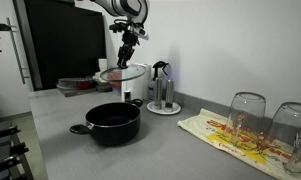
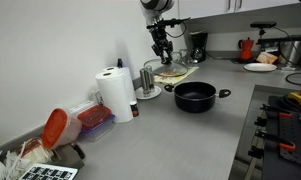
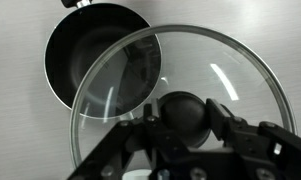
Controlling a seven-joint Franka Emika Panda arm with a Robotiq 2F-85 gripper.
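A glass lid point(image 3: 240, 85) with a dark knob point(image 3: 186, 117) hangs in the air, and my gripper is shut on that knob. In the first exterior view the lid point(image 1: 127, 73) is tilted, above and behind the black pot point(image 1: 112, 125); the gripper point(image 1: 123, 62) is over it. The second exterior view has the lid point(image 2: 168, 69) up and to the left of the pot point(image 2: 195, 98). From the wrist, the open, empty pot point(image 3: 65, 60) lies to the upper left, partly overlapped by the lid's rim.
Tall shakers stand on a white plate point(image 1: 164, 107) behind the pot. Upturned glass jars point(image 1: 247, 112) rest on a patterned towel point(image 1: 215, 132) at the right. A paper towel roll point(image 2: 114, 95) is at the left in the second exterior view. Bare table surrounds the pot's front.
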